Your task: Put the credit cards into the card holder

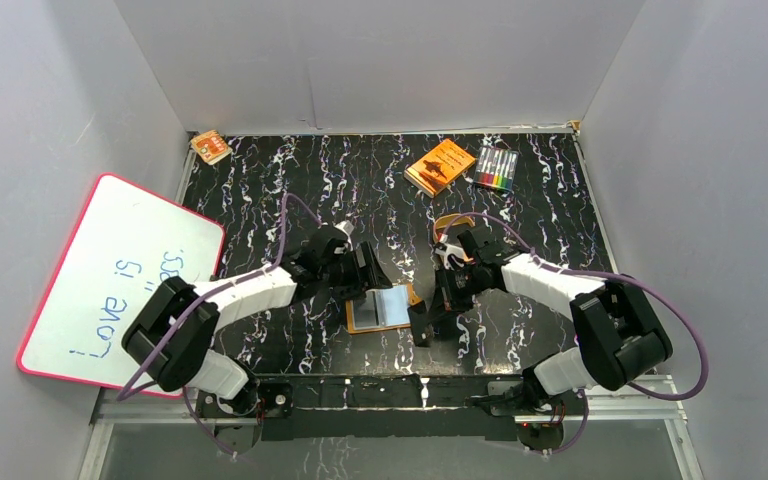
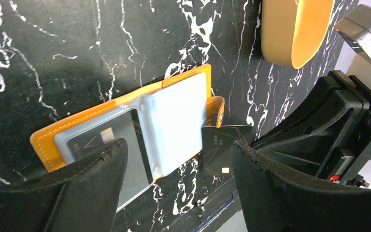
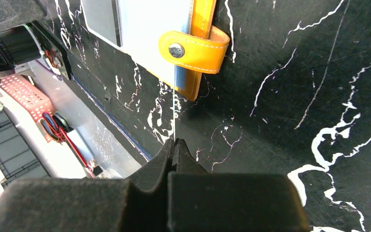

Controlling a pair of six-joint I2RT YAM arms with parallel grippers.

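An orange card holder [image 1: 397,326] lies open on the dark marbled table. Under its left clear sleeve sits a black card [image 2: 101,137]; the right sleeve [image 2: 181,108] looks pale, with no card showing. My right gripper is shut on another black card, which appears as a thin line [image 3: 174,108] edge-on in the right wrist view. This card is upright beside the holder's right edge, near the strap [image 3: 193,50]; whether they touch I cannot tell. Above the holder's left part, my left gripper is open, nothing between its fingers.
Behind the right gripper stands a yellow-orange container [image 2: 282,34]. An orange book [image 1: 440,166] and a pack of coloured pens [image 1: 496,168] lie at the back. A whiteboard [image 1: 120,280] is at the left. The table's back left is mostly clear.
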